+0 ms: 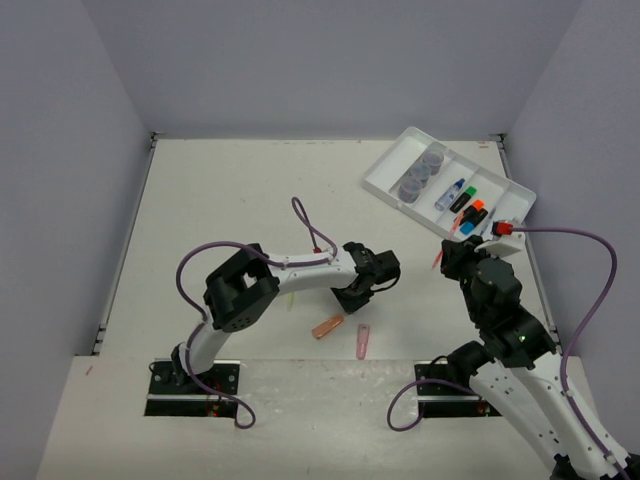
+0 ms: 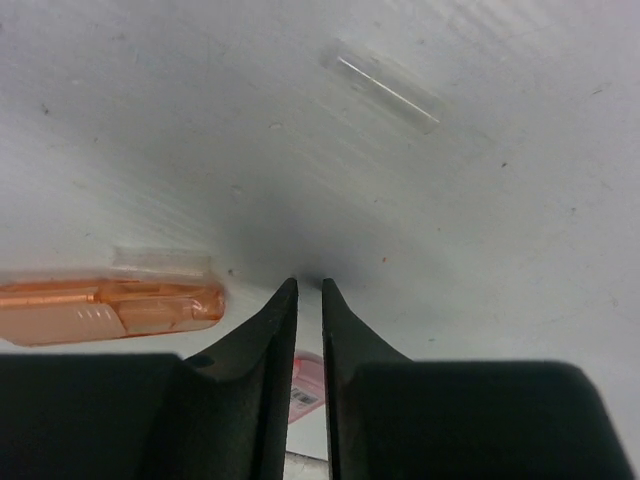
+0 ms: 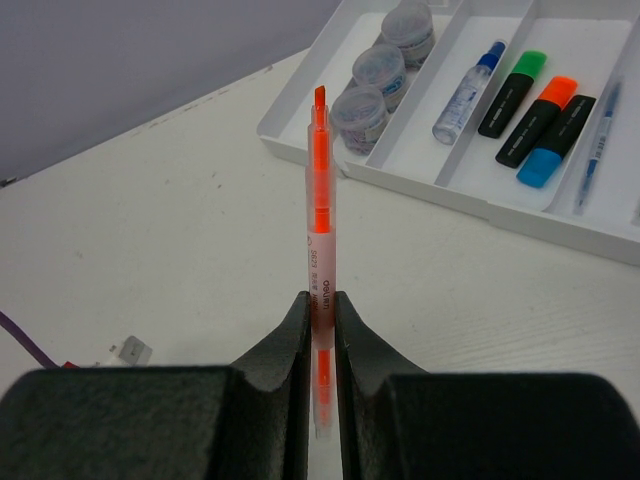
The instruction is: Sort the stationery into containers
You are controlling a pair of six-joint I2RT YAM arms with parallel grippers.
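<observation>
My right gripper is shut on a slim orange pen-like item (image 3: 320, 180) with a clear sleeve and white label, held upright in the right wrist view. It hangs in front of the white divided tray (image 1: 385, 190). My left gripper is slightly open over the table, a narrow gap between its fingers and nothing in it. Through that gap shows a pink cutter (image 2: 306, 382) lying on the table. An orange cutter (image 2: 150, 308) lies to the left. A small clear strip (image 2: 385, 88) is farther up in the left wrist view.
The tray holds clear jars (image 3: 381, 72), a blue-capped bottle (image 3: 468, 92), several markers (image 3: 536, 122) and a blue pen (image 3: 600, 145) in separate compartments. A thin yellowish stick (image 1: 291, 300) lies by the left forearm. The table's far left is clear.
</observation>
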